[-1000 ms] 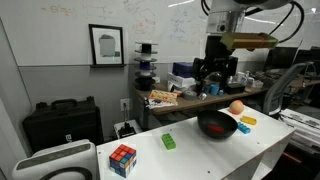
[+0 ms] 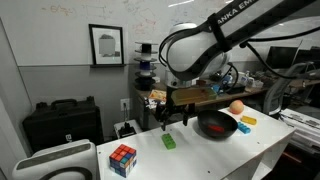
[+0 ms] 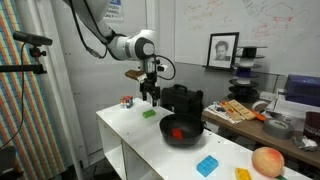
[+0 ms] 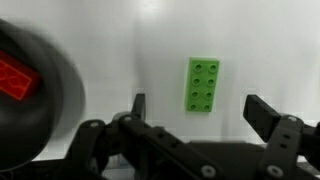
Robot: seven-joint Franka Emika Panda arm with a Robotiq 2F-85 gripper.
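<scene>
A green block with studs (image 4: 202,84) lies flat on the white table, between the fingers as seen in the wrist view but apart from both. My gripper (image 2: 173,118) is open above the table, with nothing held. In exterior view 1 the green block (image 2: 168,141) shows just below the fingers. A black bowl (image 4: 62,75) stands to the left in the wrist view, with a red block (image 4: 15,77) inside it. From the other side, the green block (image 3: 149,114) sits on the table beyond the bowl (image 3: 190,133).
A Rubik's cube (image 2: 123,160) stands at the table's left in exterior view 1. Past the bowl are a blue block (image 3: 207,165), a yellow block (image 3: 243,174) and an orange round object (image 3: 268,162). Bare table surrounds the green block.
In exterior view 1 my gripper has come down and moved left, from above the bowl to over the green block. The objects on the table have stayed where they were.
</scene>
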